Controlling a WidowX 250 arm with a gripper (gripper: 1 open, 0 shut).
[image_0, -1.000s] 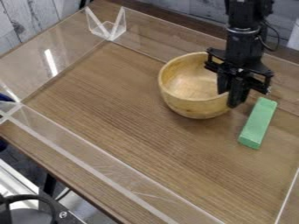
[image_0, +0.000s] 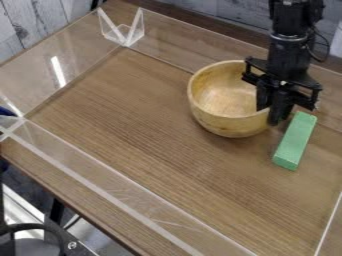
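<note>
A large tan bowl (image_0: 225, 105) sits on the wooden table (image_0: 134, 150) at the upper middle right. My black gripper (image_0: 267, 98) is at the bowl's right rim, shut, apparently on that rim; the fingertips are dark and hard to make out. A green block (image_0: 294, 142) lies flat just right of the bowl, below the gripper.
A clear plastic object (image_0: 120, 28) stands at the back left near the table edge. A dark coiled shape (image_0: 34, 240) is at the bottom left corner. The middle and front of the table are clear.
My gripper has shifted slightly to the right, and the bowl appears to have moved a little with it. The green block stays about where it was.
</note>
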